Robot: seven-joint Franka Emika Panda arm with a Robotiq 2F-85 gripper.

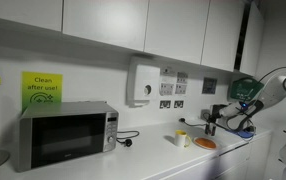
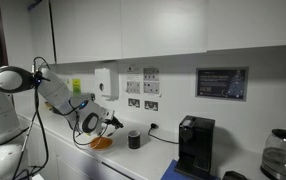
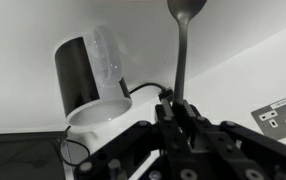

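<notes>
A metal spoon (image 3: 184, 30) extends from my gripper, which is shut on its handle. The spoon's bowl points away at the top of the wrist view. To the left there is a black and white mug (image 3: 76, 72), apart from the spoon. In exterior view 2 my gripper (image 2: 111, 124) hangs above the counter, between an orange plate (image 2: 101, 143) and a dark mug (image 2: 134, 140). The spoon is too small to make out clearly in the exterior views.
A white mug (image 1: 180, 139) stands left of the orange plate (image 1: 205, 143). The microwave (image 1: 69, 133) sits farther left, with clear counter between. A black coffee machine (image 2: 196, 146) and a glass kettle (image 2: 281, 155) stand right. Cabinets (image 1: 173, 30) overhang the counter.
</notes>
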